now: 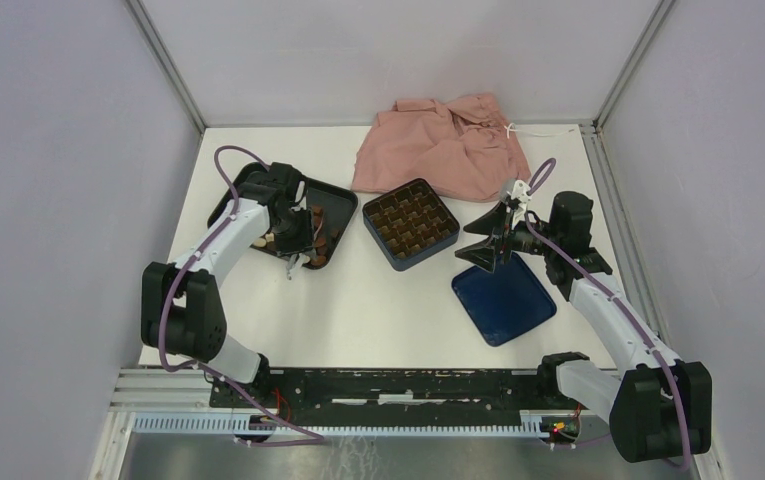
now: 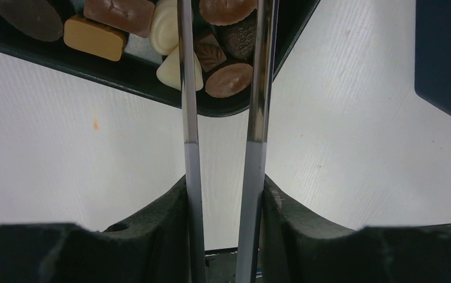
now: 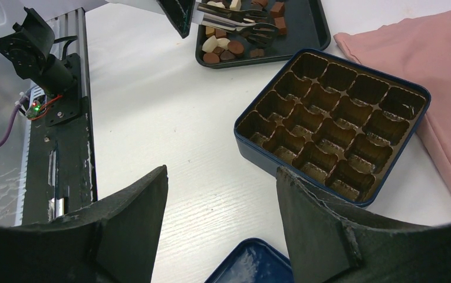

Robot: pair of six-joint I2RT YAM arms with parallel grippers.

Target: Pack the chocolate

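Note:
Metal tongs [image 2: 260, 88] are clamped in my left gripper, which is shut on both of their arms. Their forked tips [image 3: 257, 28] reach over the black tray [image 1: 336, 190] in the right wrist view; I cannot tell whether they touch a chocolate. Brown, white and caramel chocolates, among them an oval brown one [image 2: 229, 81] and a caramel bar [image 2: 95, 38], lie in the tray. A dark box [image 3: 336, 130] with a brown divided insert stands with its cells empty. Near the blue lid [image 1: 503, 300], my right gripper [image 1: 478, 240] hangs open with nothing between its fingers.
Pink cloth [image 1: 441, 148] lies crumpled behind the box, against its back edge. White table is bare between the tray and the lid, in front of the box. The right arm [image 1: 568, 230] stands over the table's right side.

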